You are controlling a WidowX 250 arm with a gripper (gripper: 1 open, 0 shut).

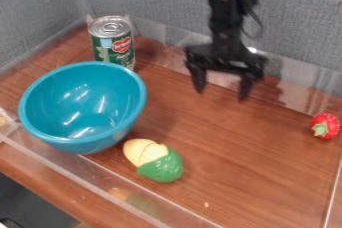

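My black gripper [222, 82] hangs open above the wooden floor of the tray, right of the can and behind the bowl, its fingers blurred and apart with nothing seen between them. A turquoise bowl [83, 107] sits at the left. A green-labelled can [112, 44] stands behind it against the back corner. A yellow and green toy vegetable [155, 160] lies at the front, right of the bowl. A red strawberry [325, 126] lies at the far right.
Grey padded walls [158, 12] line the back and left, with clear plastic edging along the tray. The middle of the wooden floor [254, 172] is clear.
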